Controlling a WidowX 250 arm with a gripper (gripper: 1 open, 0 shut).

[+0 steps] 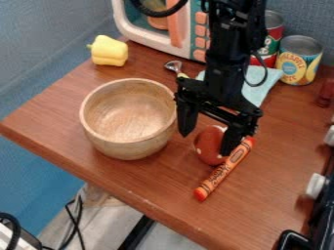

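My black gripper (209, 129) stands over a red and white mushroom toy (209, 148), its fingers apart on either side of the toy; whether they touch it cannot be told. An orange crayon-shaped stick (224, 170) lies just to the front right of the toy. A pale wooden bowl (128, 132) sits to the left of the gripper.
A yellow object (108, 51), a toy microwave (163, 34), cans (299, 63) and a light cloth (256, 90) are at the back. Black equipment lines the right edge. The table's (98, 186) front left is clear.
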